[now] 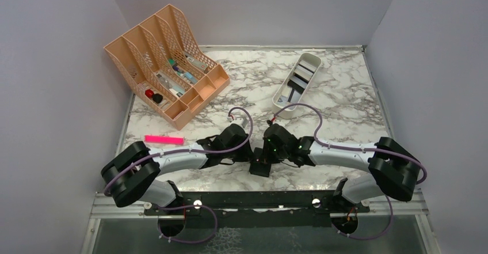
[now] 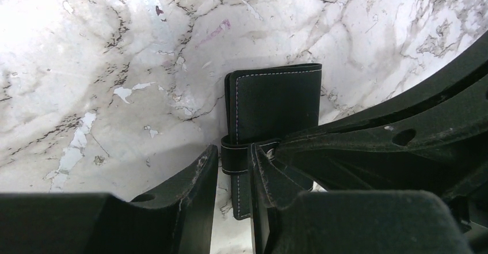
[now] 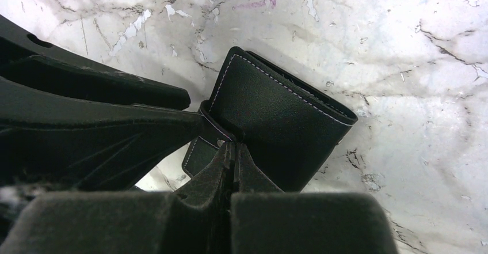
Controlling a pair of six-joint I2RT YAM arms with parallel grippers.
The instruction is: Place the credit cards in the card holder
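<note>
A black card holder (image 2: 282, 104) with white stitching lies on the marble table, its strap (image 2: 235, 157) wrapped across the middle. In the left wrist view my left gripper is open, its fingertips on either side of the holder's strap-side edge. My right gripper is shut with its tips at the strap near the snap; whether it pinches the strap's edge cannot be made out. From above, both grippers partly cover the card holder (image 1: 260, 169). I cannot make out any credit cards for certain.
A white tray (image 1: 316, 61) with dark and grey flat items stands at the back right. An orange organizer (image 1: 183, 116) holding small things fills the back left. A pink bar (image 1: 164, 140) lies beyond the left arm. Free marble stretches between organizer and tray.
</note>
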